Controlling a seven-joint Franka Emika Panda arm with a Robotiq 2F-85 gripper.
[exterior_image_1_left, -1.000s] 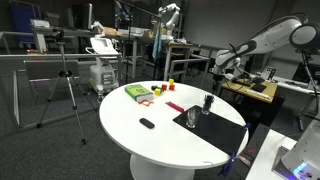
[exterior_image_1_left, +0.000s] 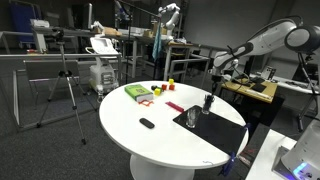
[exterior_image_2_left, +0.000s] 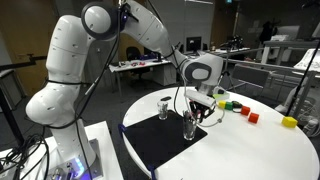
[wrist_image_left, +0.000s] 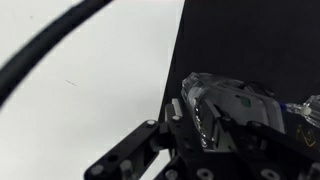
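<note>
My gripper (exterior_image_2_left: 189, 103) points down over the black mat, right at a clear cup (exterior_image_2_left: 190, 128) that stands near the mat's edge. Seen from the wrist, a shiny transparent cup (wrist_image_left: 235, 98) lies just past the dark fingers (wrist_image_left: 178, 122), which partly cover it. Whether the fingers touch its wall cannot be made out, nor how wide they stand. Another cup (exterior_image_2_left: 164, 106) stands apart on the mat, farther back in the second exterior view. From the first exterior view, one clear cup (exterior_image_1_left: 192, 118) stands on the mat's near side.
The black mat (exterior_image_2_left: 150, 139) lies on a round white table (exterior_image_1_left: 150, 120). A green item (exterior_image_1_left: 138, 92), a yellow block (exterior_image_2_left: 289, 122), red blocks and a dark oblong object (exterior_image_1_left: 147, 123) are spread over it. Bare table surrounds the dark oblong.
The arm's links have shifted slightly in the first exterior view. The cups and the blocks stand where they were.
</note>
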